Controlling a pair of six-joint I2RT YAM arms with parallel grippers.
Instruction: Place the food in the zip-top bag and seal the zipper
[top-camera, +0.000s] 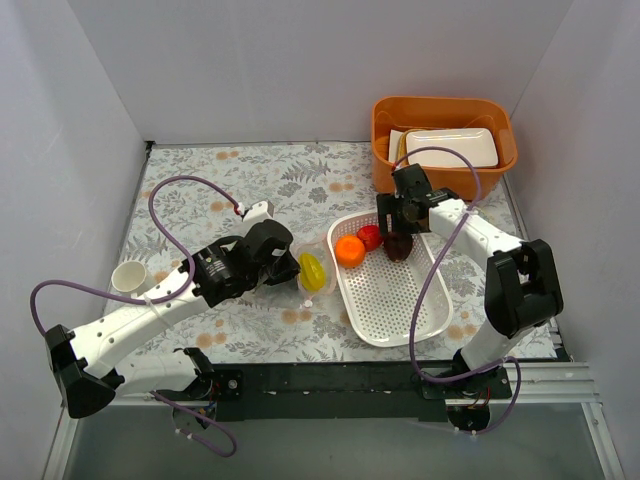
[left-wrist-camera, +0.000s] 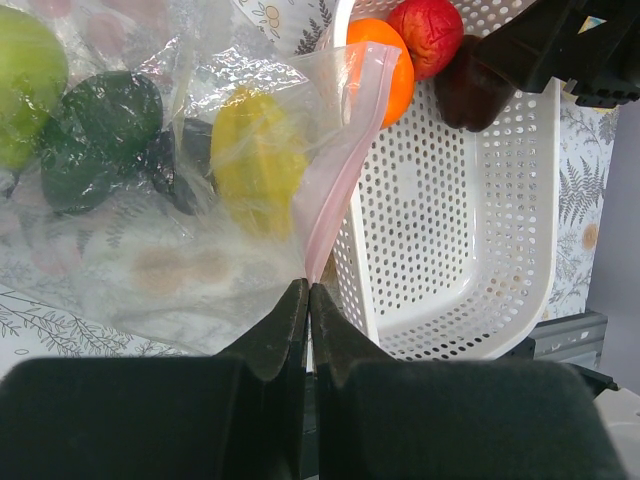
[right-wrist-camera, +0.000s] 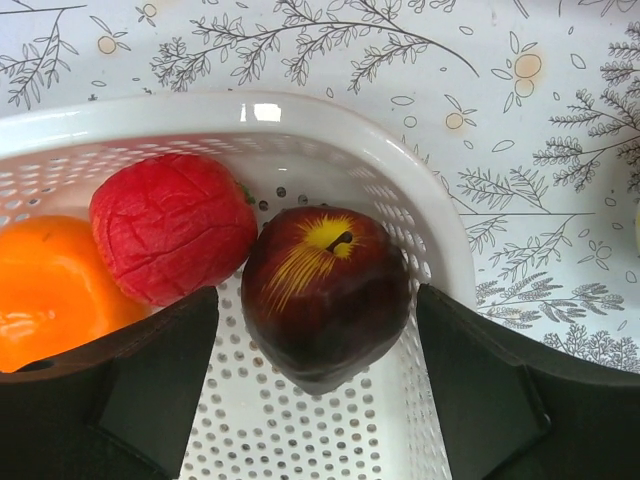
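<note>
A clear zip bag (left-wrist-camera: 160, 260) with a pink zipper edge holds a green fruit, dark green items and a yellow food (left-wrist-camera: 258, 160). My left gripper is shut on or at that edge, with little visible between its tips. In the white perforated basket (top-camera: 395, 300) are a dark red apple (right-wrist-camera: 325, 290), a red pepper-like food (right-wrist-camera: 170, 225) and an orange (right-wrist-camera: 55, 290). My right gripper is part open over the apple, a finger either side of it; whether it touches cannot be told.
An orange bin (top-camera: 445, 110) with boards stands at the back right. A white cup (top-camera: 130, 277) is at the left of the table. The back left of the table is clear.
</note>
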